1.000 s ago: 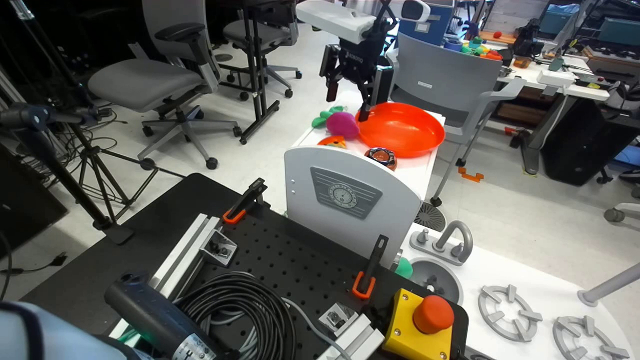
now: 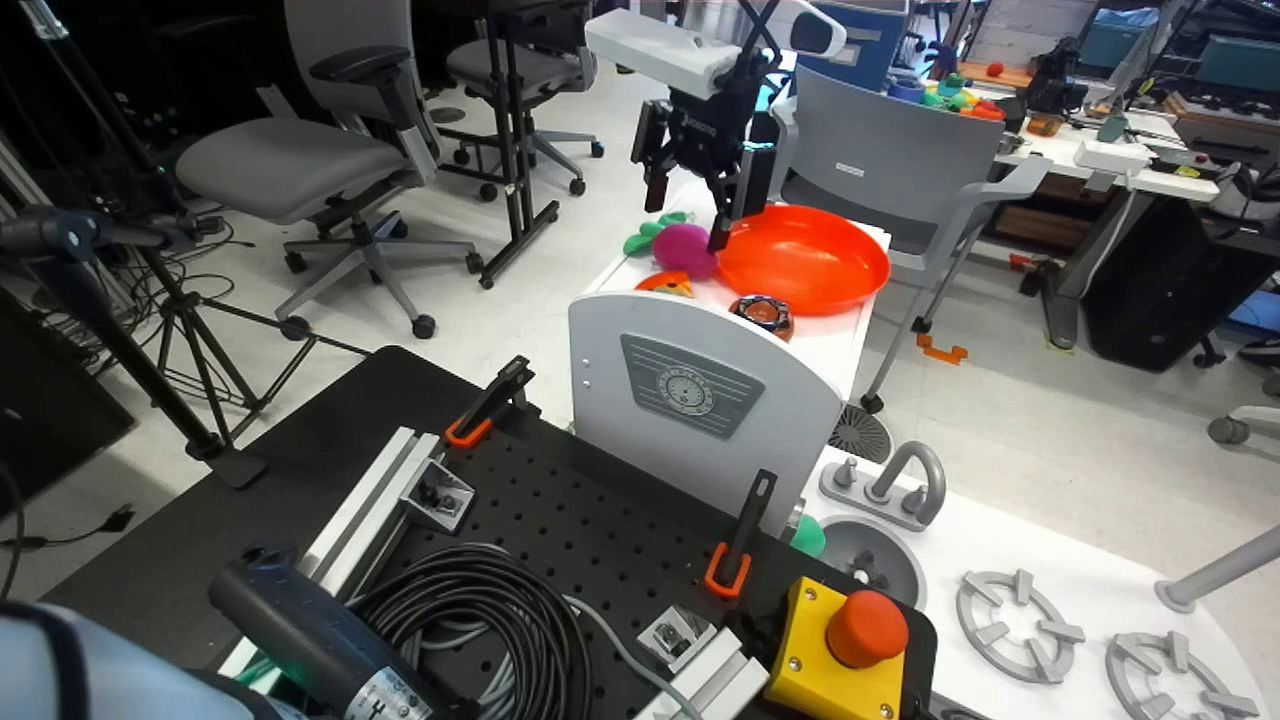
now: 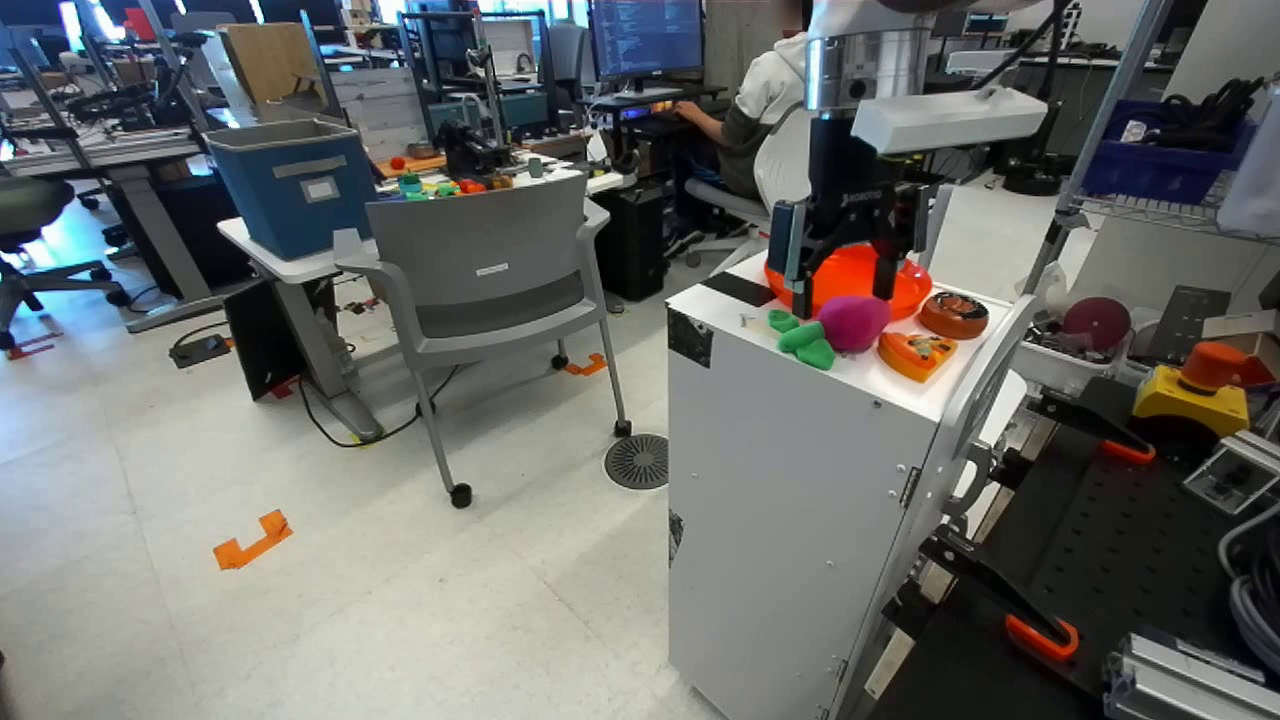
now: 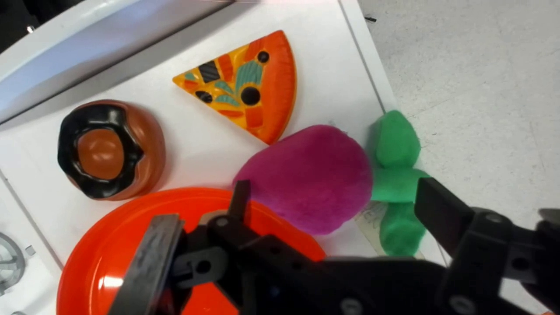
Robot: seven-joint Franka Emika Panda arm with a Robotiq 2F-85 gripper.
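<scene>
My gripper stands open above the white cabinet top (image 3: 746, 314), its fingers spread with nothing held. In the wrist view a magenta plush (image 4: 315, 176) with green leaves (image 4: 400, 183) lies below, its magenta body largely between the two fingers as seen from above. The left finger (image 4: 240, 202) overlaps the red-orange bowl (image 4: 84, 262) in that view. A toy pizza slice (image 4: 257, 86) lies close by the magenta body, and a brown toy donut (image 4: 149, 147) with black icing sits beside the bowl. Whether the fingertips touch the plush cannot be told.
A grey upright panel (image 2: 624, 342) borders the cabinet top. Beyond it lies a black perforated table with clamps (image 2: 744, 540), coiled cables (image 2: 492, 624) and a yellow box with a red button (image 2: 840, 648). A grey chair (image 3: 492, 258) stands behind the cabinet.
My gripper has shifted slightly left and a little lower in exterior view 1, still open. The objects on the cabinet have not visibly moved.
</scene>
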